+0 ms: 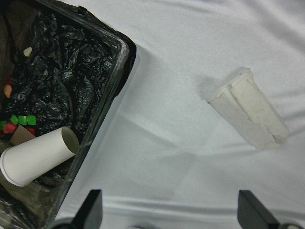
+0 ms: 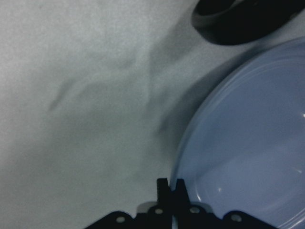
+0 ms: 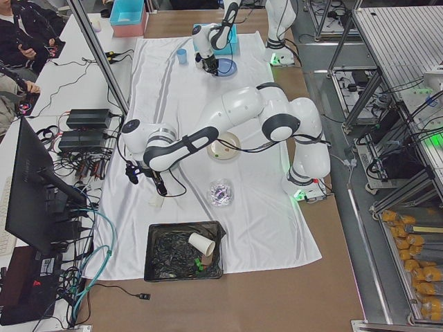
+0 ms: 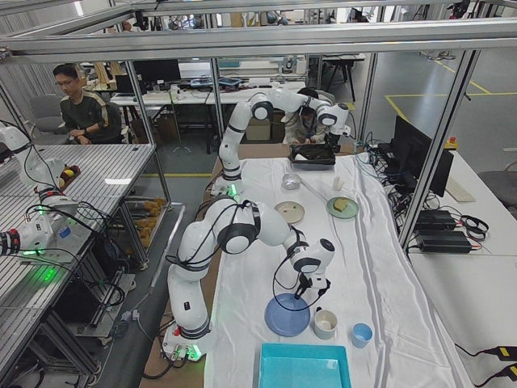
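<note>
My left gripper (image 3: 143, 178) hangs over the cloth just behind the black lined bin (image 3: 159, 249); its fingertips stand wide apart in the left wrist view, nothing between them. A crumpled pale paper piece (image 1: 248, 109) lies on the cloth beside the bin. A white paper cup (image 1: 35, 155) and small coloured scraps lie inside the bin. At the other end, my right gripper has its fingertips close together on the edge of the blue plate (image 2: 248, 138); whether the rim is held is hard to tell.
A blue tray (image 4: 303, 364), a cream cup (image 4: 325, 325) and a blue cup (image 4: 361, 335) surround the right gripper. A green plate with a yellow piece (image 4: 342, 207), a beige plate (image 4: 289, 212) and a clear crumpled item (image 3: 220, 192) lie mid-table.
</note>
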